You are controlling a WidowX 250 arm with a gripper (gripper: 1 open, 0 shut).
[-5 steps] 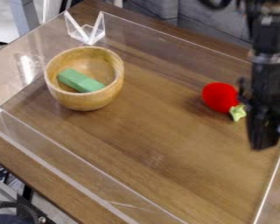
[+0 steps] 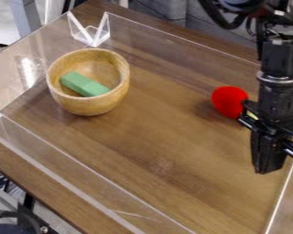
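Observation:
My black gripper (image 2: 266,154) hangs low over the right side of the wooden table, its tips pointing down; how far apart they are is unclear. Just left of it and partly behind it lies a red round object (image 2: 229,99). At the upper left stands a wooden bowl (image 2: 107,101) with a green block (image 2: 84,84) inside.
The wooden table (image 2: 136,169) is bare across the middle and front. A clear plastic edge runs along its left side, with cables beyond at the lower left.
The gripper has come into sharp view over the right side, now covering the pale green tip beside the red object seen a second ago. The bowl and block have not moved.

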